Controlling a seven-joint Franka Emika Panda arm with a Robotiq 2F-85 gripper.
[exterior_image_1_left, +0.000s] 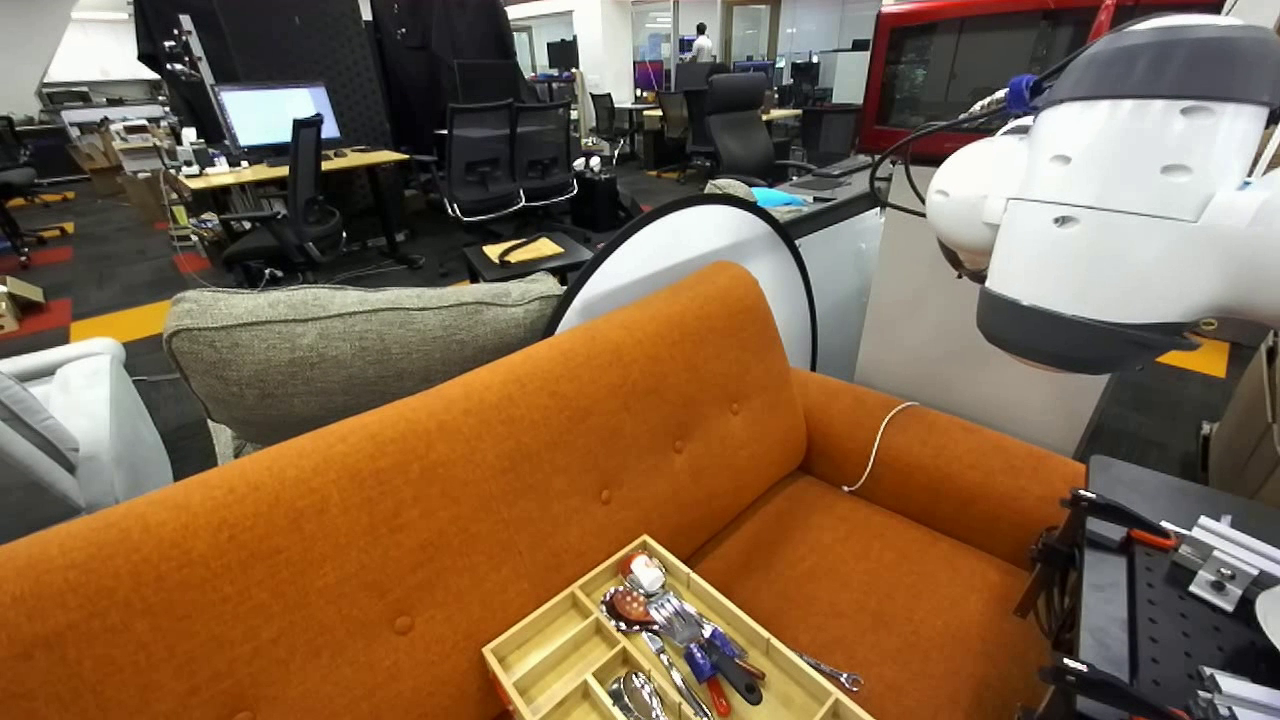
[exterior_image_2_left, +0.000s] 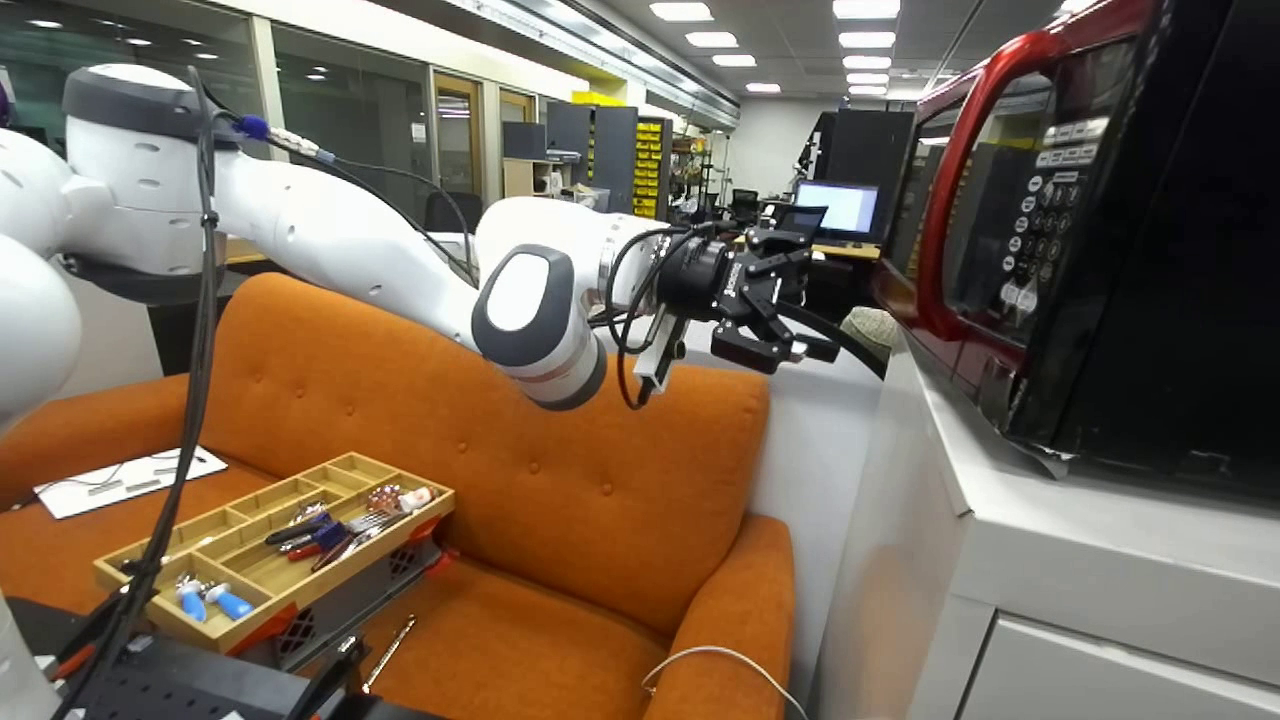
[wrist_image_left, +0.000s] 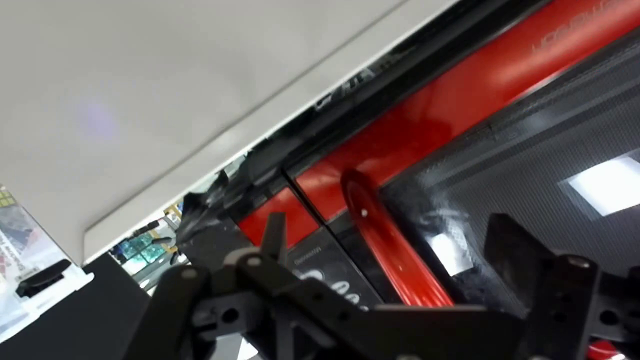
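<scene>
A red microwave with a dark glass door stands on a white cabinet at the right of exterior view 2. Its long curved handle runs up the door's edge. Left of it, short of the handle, my gripper is open with nothing held. From the wrist, the red handle appears in the gap between my two dark fingers, beyond them. The control panel lies beside one finger and the door glass behind the other. The door looks closed.
The white cabinet stands under the microwave. An orange sofa lies below my arm, holding a wooden tray of utensils. Behind the sofa stands a round white panel. Cables hang along the arm.
</scene>
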